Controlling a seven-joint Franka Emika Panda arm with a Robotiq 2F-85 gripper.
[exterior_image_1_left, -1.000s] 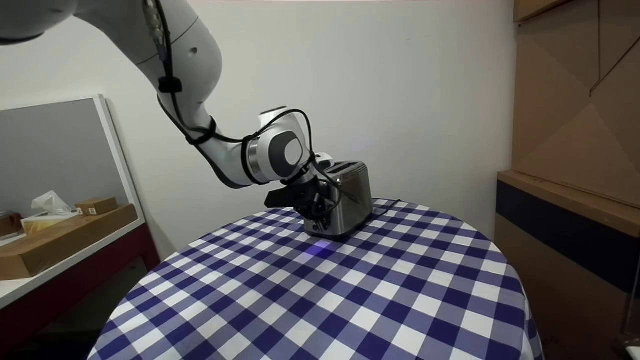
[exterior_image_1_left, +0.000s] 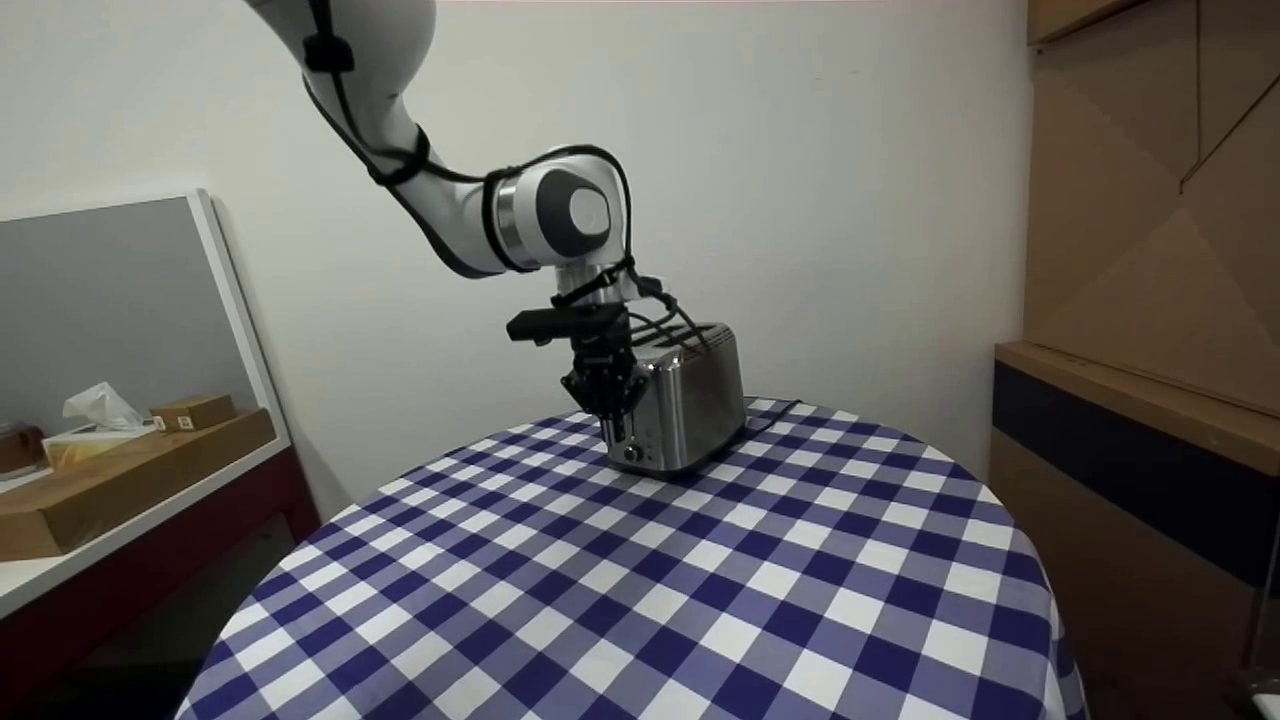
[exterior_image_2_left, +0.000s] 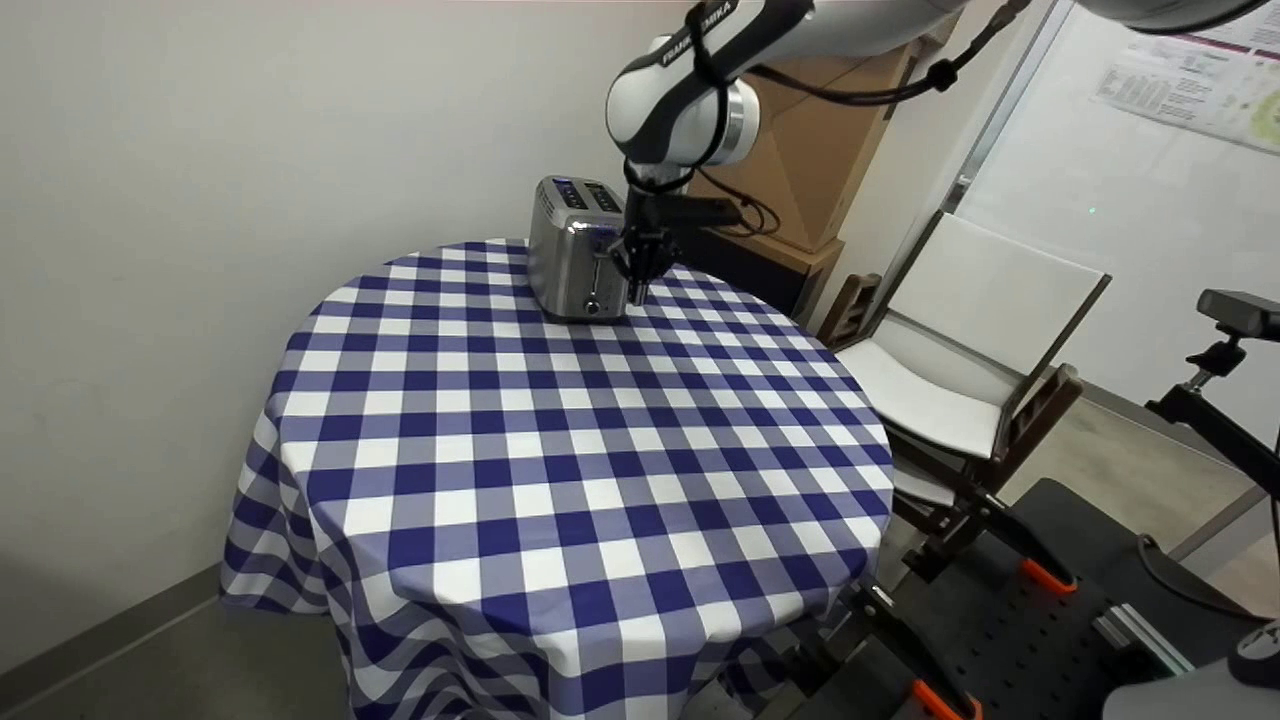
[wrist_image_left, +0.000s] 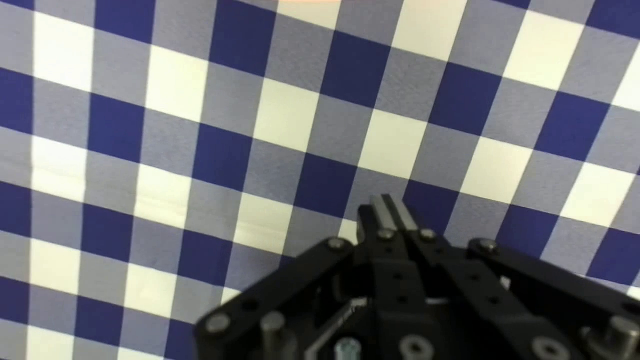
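A silver toaster (exterior_image_1_left: 699, 402) stands upright near the back of the round table. In the second exterior view its two slots are on top and the front face of the toaster (exterior_image_2_left: 561, 266) shows a lever track and a knob. Close by that front hangs my gripper (exterior_image_2_left: 639, 294), pointing down above the cloth; whether it touches the toaster I cannot tell. The wrist view has the gripper shut, its two fingers pressed together with nothing visible between them. Only cloth lies below it there, and the toaster is out of that view.
A blue and white checked tablecloth (exterior_image_2_left: 504, 480) covers the table, which is otherwise bare. The toaster's dark cord (exterior_image_1_left: 777, 418) runs off to the right at the back. A wall stands behind, and a white chair (exterior_image_2_left: 948, 360) is beyond the table's right side.
The arm has risen, and my gripper has gone from tilted low at the toaster's front to upright and higher. The toaster stays in the same place.
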